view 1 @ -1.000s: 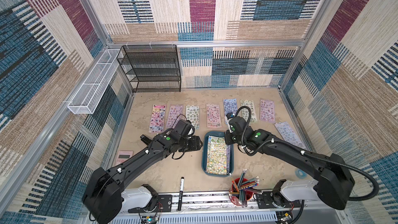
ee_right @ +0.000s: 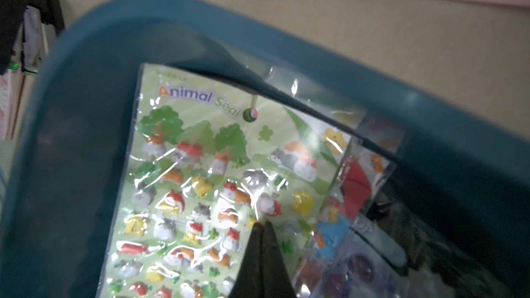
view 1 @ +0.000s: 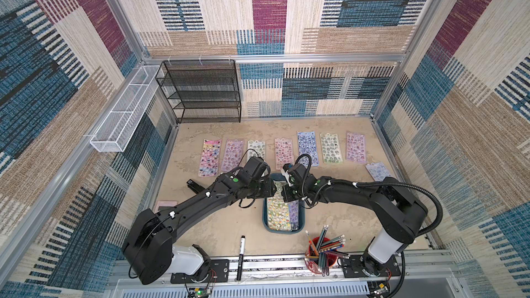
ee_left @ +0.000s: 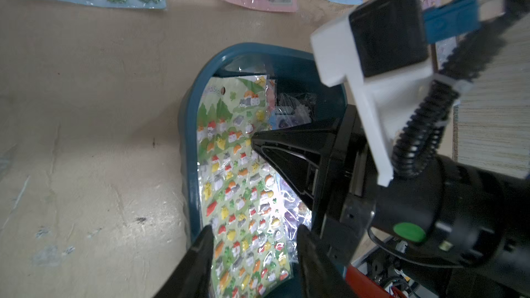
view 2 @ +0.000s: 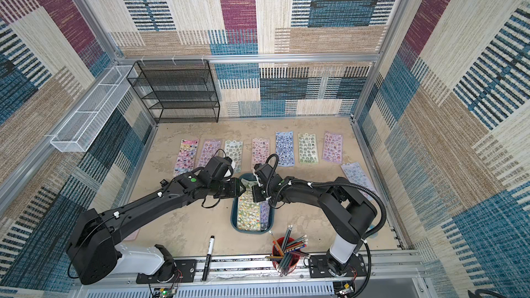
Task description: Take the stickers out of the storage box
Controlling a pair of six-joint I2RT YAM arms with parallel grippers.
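Observation:
A teal storage box (ee_left: 192, 132) holds a green Animal Seal sticker sheet (ee_right: 220, 226) lying over other packs, one purple (ee_right: 358, 265). My right gripper is shut with its tips down on that top sheet, near its upper right part; whether anything is between the fingers cannot be seen. My left gripper hangs over the left side of the box and top sheet, its two fingers apart with nothing visible between them.
Several sticker sheets (view 1: 283, 153) lie in a row behind the box. A red pen cup (view 1: 312, 259) and a marker (view 1: 240, 256) stand or lie at the front. A black wire rack (view 1: 198, 91) is at back left.
My right arm has moved left and down into the box, and the box has shifted slightly left. My left gripper has moved right toward the box.

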